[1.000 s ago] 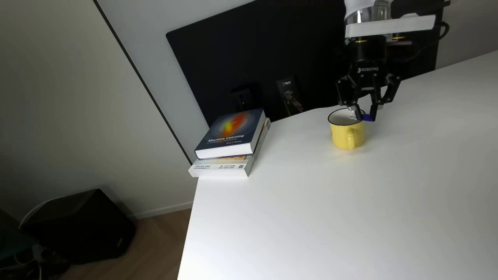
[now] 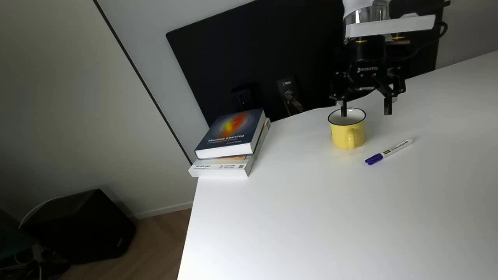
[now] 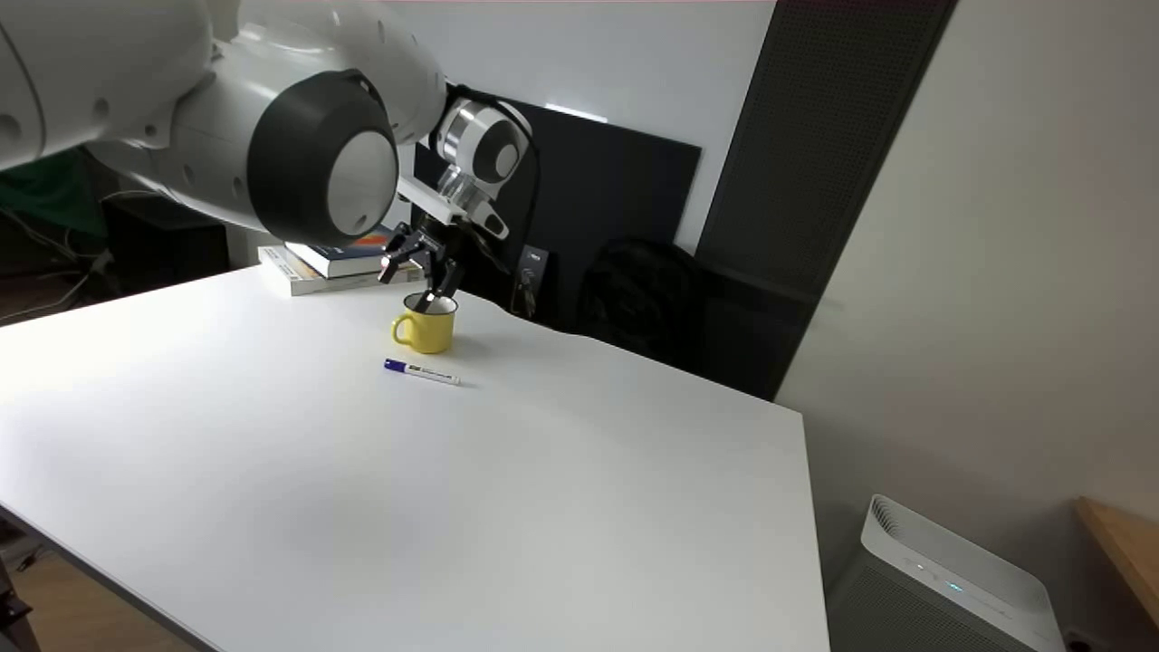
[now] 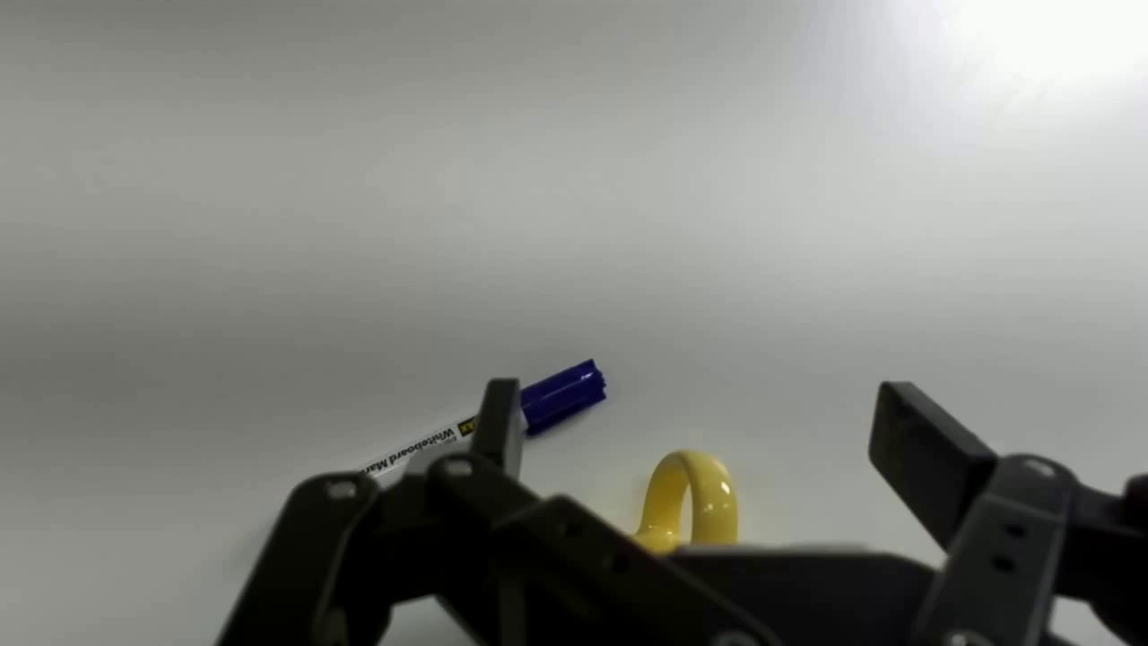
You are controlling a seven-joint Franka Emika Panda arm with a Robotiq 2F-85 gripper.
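Note:
A whiteboard marker (image 2: 389, 151) with a purple-blue cap lies flat on the table, in front of the yellow mug (image 2: 348, 135) and apart from it. Upright and dark-rimmed, the mug turns its handle (image 4: 705, 493) toward the front of the table. My gripper (image 2: 366, 114) stands open above the mug, nothing between its fingers. One fingertip overlaps the mug's opening in exterior view 1; whether it touches the rim I cannot tell. The wrist view shows the marker's capped end (image 4: 565, 397) beside one finger (image 4: 498, 429), which partly covers the marker's body.
Two stacked books (image 2: 229, 140) lie at the table's corner, left of the mug. Behind the table's back edge stands a black panel (image 3: 625, 163). Most of the white table (image 3: 565, 489) in front of the marker is bare.
The fingers have spread apart. The marker, earlier between the fingertips at the mug's rim, now lies on the table in front of the mug. The mug stands where it was.

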